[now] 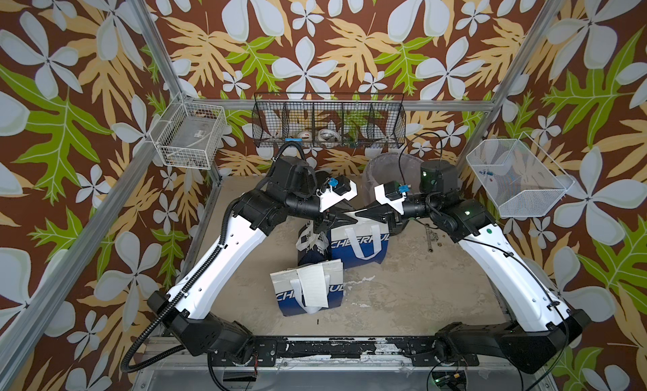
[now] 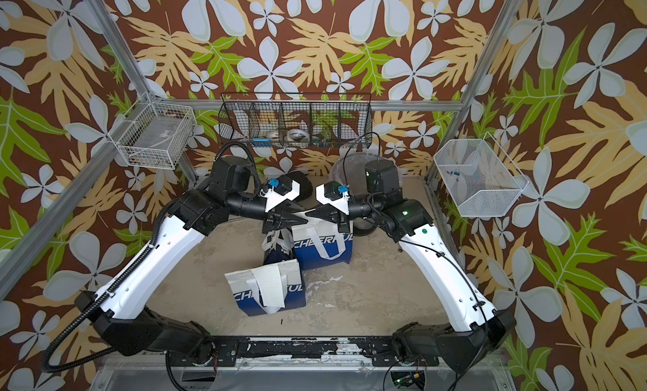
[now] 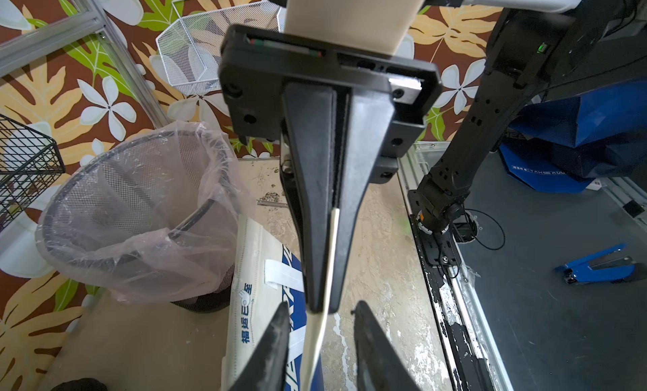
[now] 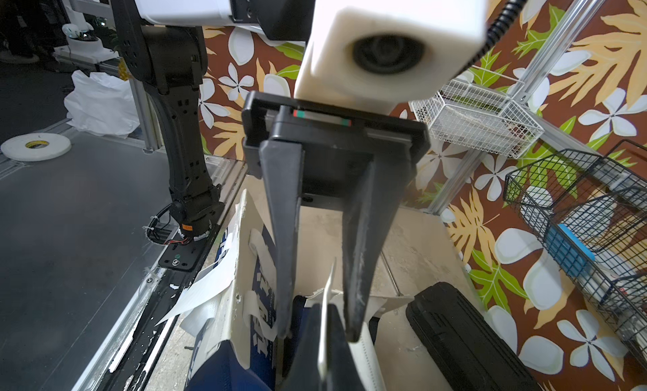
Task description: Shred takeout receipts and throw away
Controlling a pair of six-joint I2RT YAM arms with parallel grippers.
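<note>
Edge-on in the left wrist view, a thin white receipt (image 3: 329,276) is pinched by my right gripper, its black fingers pressed together. My left gripper has its fingers (image 4: 286,256) apart, one on each side of the receipt's upper edge (image 4: 328,290) in the right wrist view. Both grippers face each other close together above the blue-and-white takeout bags. Another white paper strip (image 1: 312,286) lies over the front bag (image 1: 288,302). The lined trash bin (image 3: 134,209) stands at the back, partly behind my right arm.
A second takeout bag (image 1: 357,248) stands just below the grippers, with a dark object (image 1: 314,246) to its left. A black wire basket (image 1: 328,121) hangs on the back wall; white baskets hang at both sides. The table's right front (image 1: 431,296) is clear.
</note>
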